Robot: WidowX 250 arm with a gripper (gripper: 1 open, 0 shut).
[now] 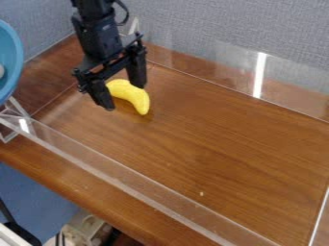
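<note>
My black gripper [113,77] hangs in the upper left of the camera view, turned at a slant, its fingers apart and open. A yellow banana [131,98] lies on the wooden table [218,163], just below and between the fingers, partly behind the gripper. I cannot tell whether either finger touches it.
A clear low barrier [154,192] runs along the near edge, and a clear wall lines the back. A blue round object [7,60] is at the left edge. The right and middle of the table are clear.
</note>
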